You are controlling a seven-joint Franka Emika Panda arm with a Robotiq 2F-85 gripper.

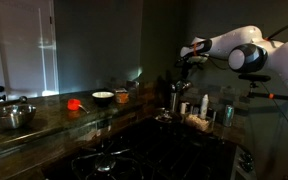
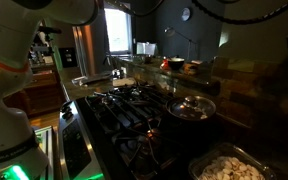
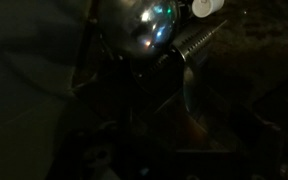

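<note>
High at the back right of exterior view 1, my gripper hangs from the white arm above the utensils standing in the corner. It is open, with nothing seen held, though the fingers are small and dark there. In the dark wrist view, a shiny rounded metal thing shows at the top. Beside it are a white cap and a ridged rod. The fingers are hardly visible in the gloom. Exterior view 2 shows part of the arm, not the gripper.
Bottles stand in the back corner by the black stove. A lidded pan sits on the stove, near a tray of pale pieces. The ledge holds a metal bowl, red cup and white bowl.
</note>
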